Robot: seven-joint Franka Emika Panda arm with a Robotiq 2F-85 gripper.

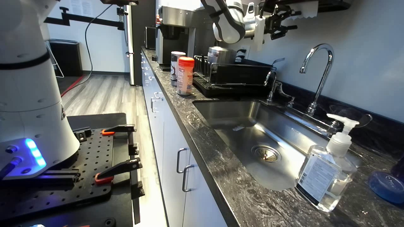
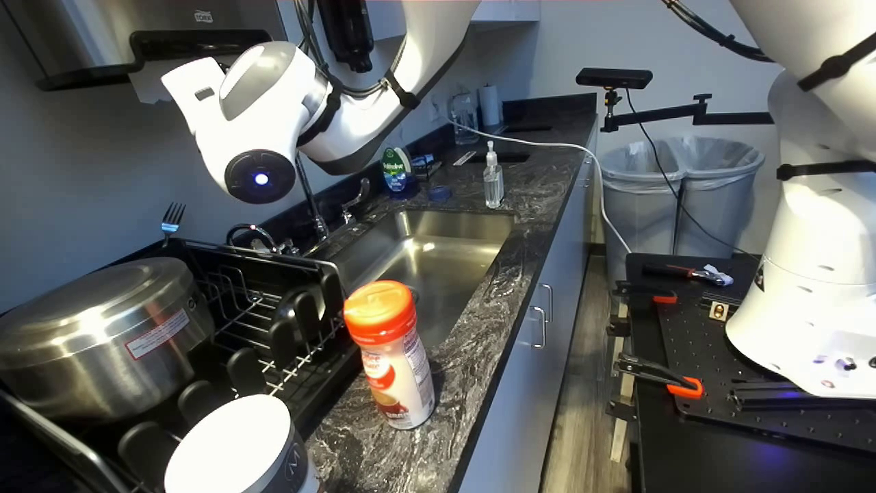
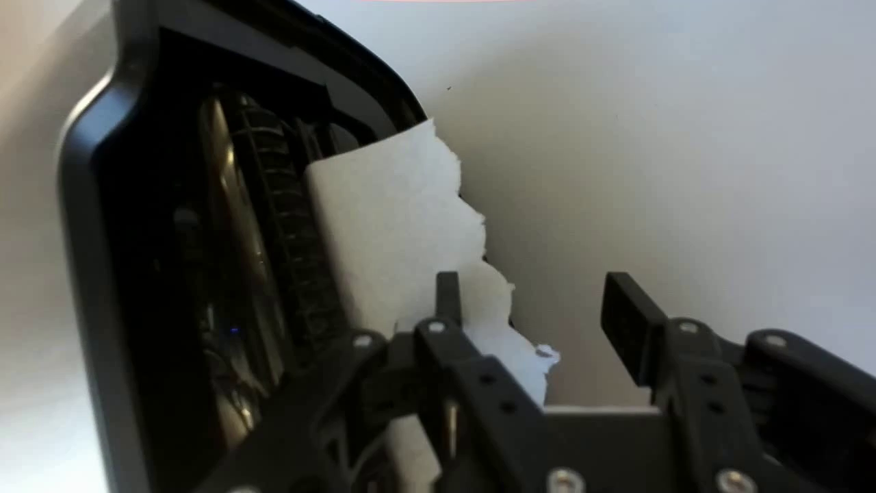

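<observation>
A white paper towel (image 3: 394,222) with a ragged torn edge hangs out of the black slot of the wall dispenser (image 2: 90,41). In the wrist view my gripper stands part open, a clear gap between its two fingers. The left finger overlaps the lower part of the towel in that view, while the right finger (image 3: 632,329) has bare wall behind it. Whether any paper lies between the fingers is hard to tell. Exterior view 1 shows the gripper close under the dispenser, beside the hanging paper (image 1: 305,10).
Below the arm are a black dish rack (image 1: 242,73) with a steel pot (image 2: 107,329), and a red-capped creamer bottle (image 2: 390,353). The sink (image 1: 234,117) with its tall faucet (image 1: 329,62) lies alongside. A soap pump bottle (image 1: 327,166) stands at the sink's near corner.
</observation>
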